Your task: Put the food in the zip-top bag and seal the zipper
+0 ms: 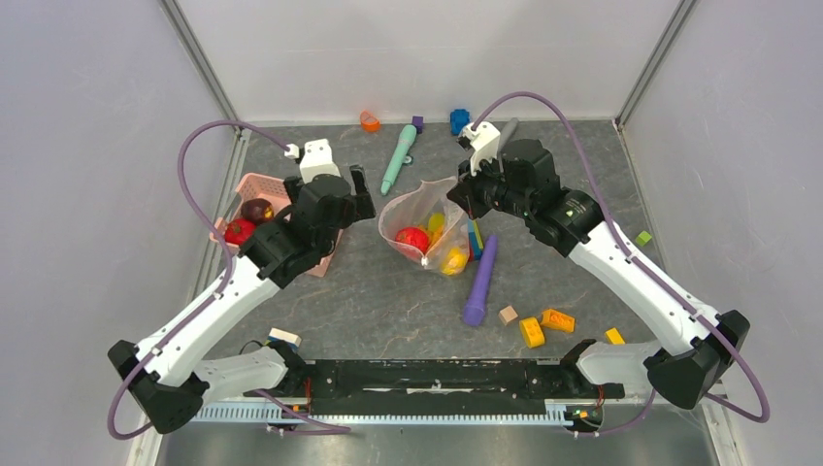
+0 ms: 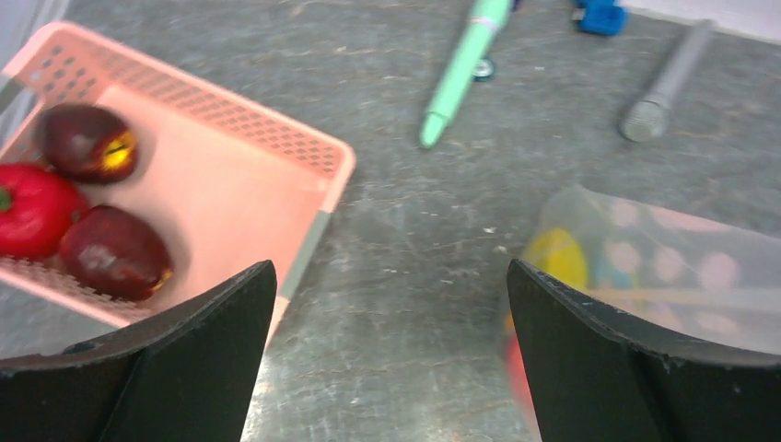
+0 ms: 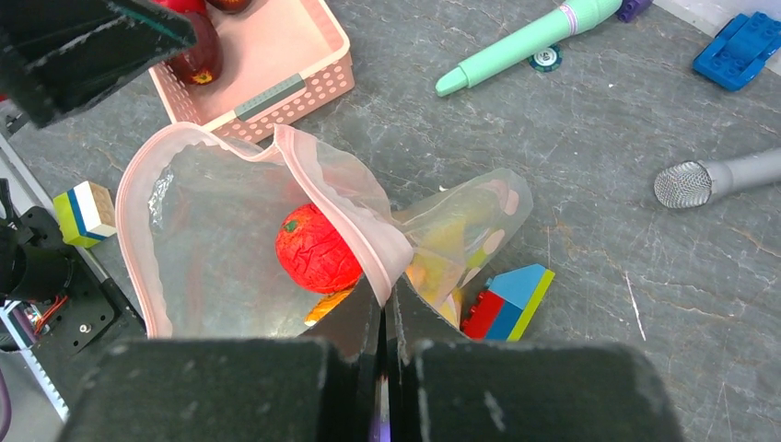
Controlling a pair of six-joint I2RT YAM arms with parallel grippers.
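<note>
A clear zip bag (image 1: 408, 218) with pink trim stands open mid-table, holding a red wrinkled tomato (image 3: 313, 249) and yellow items (image 1: 452, 260). My right gripper is shut at the bag's rim, pinching its pink edge. My left gripper is open, empty, above the table left of the bag, beside the pink basket (image 2: 212, 184). The basket holds a red tomato (image 2: 32, 216) and dark round foods (image 2: 110, 253).
Around the bag lie a green pen-like object (image 1: 398, 155), a grey microphone (image 3: 700, 182), a purple rod (image 1: 480, 282), a block piece (image 3: 507, 304) and several small blocks near the front.
</note>
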